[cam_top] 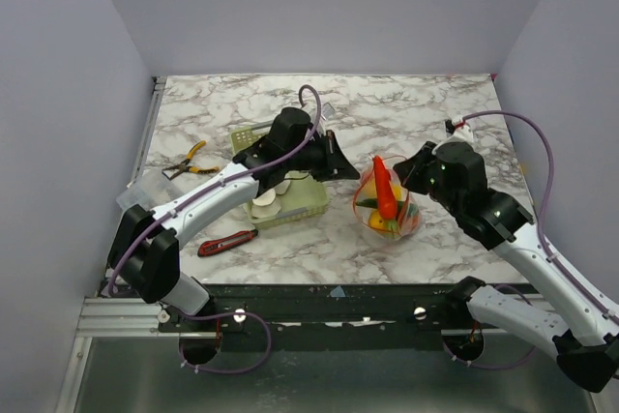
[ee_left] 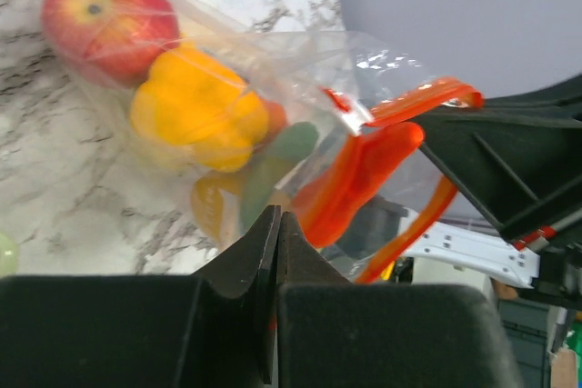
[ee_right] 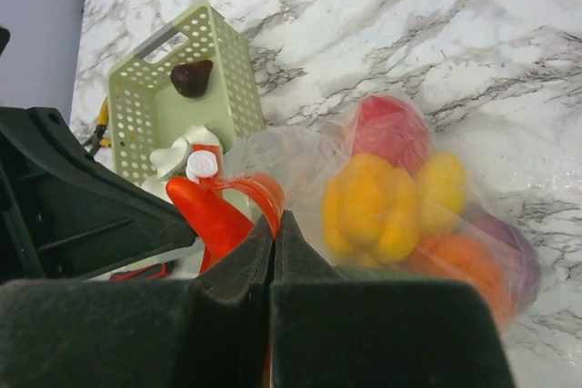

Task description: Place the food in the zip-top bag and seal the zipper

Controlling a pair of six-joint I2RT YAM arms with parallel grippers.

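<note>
The clear zip bag (cam_top: 392, 229) with an orange-red zipper rim stands on the marble, holding a red carrot-like piece (cam_top: 384, 191), a yellow pepper (ee_left: 200, 106), an apple (ee_left: 105, 20) and other food; the red piece pokes up at the mouth. My left gripper (cam_top: 343, 169) is shut just left of the bag's mouth, nothing seen between its fingers. My right gripper (cam_top: 411, 173) is shut at the bag's right rim; in the right wrist view the orange rim runs to its fingertips, but whether it is pinched is unclear.
A green basket (cam_top: 290, 205) with white pieces and a dark item sits left of the bag. Pliers (cam_top: 189, 163), a red box cutter (cam_top: 227, 243) and a clear container (cam_top: 145, 189) lie further left. The marble behind is clear.
</note>
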